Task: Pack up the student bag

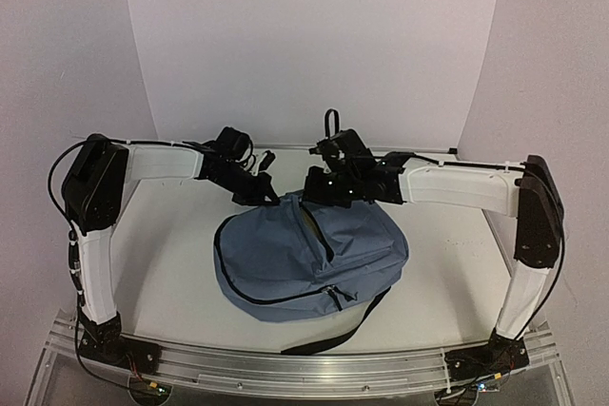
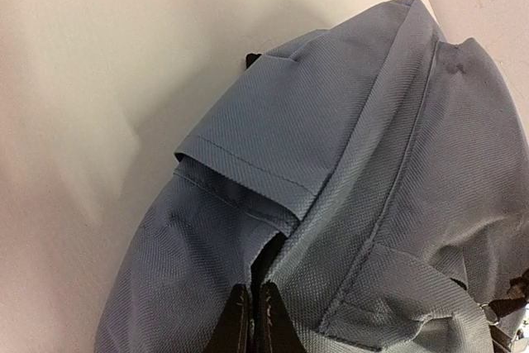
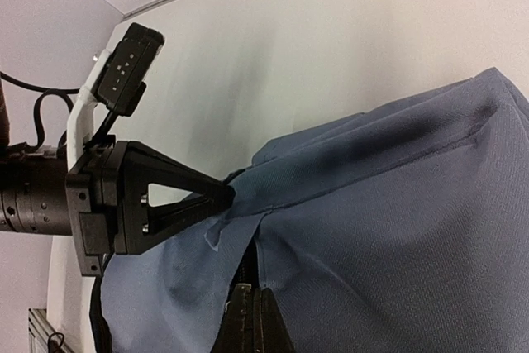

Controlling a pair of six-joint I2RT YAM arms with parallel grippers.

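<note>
The blue-grey bag (image 1: 276, 259) lies on the table with a zipped slit (image 1: 316, 233) partly open across its upper middle. My left gripper (image 1: 277, 201) is at the bag's far edge. In the right wrist view its fingertips meet on a fold of the bag's cloth (image 3: 273, 183), so it is shut on it. To its right, my right gripper has its fingers together just over the dark zip opening (image 3: 246, 266). Whether a zip pull or cloth sits between those fingers is unclear. The bag's inside is mostly hidden.
A black strap (image 1: 333, 338) trails from the bag's near side toward the metal rail (image 1: 295, 368). The white table (image 1: 166, 273) is bare on both sides of the bag. The two grippers work close together.
</note>
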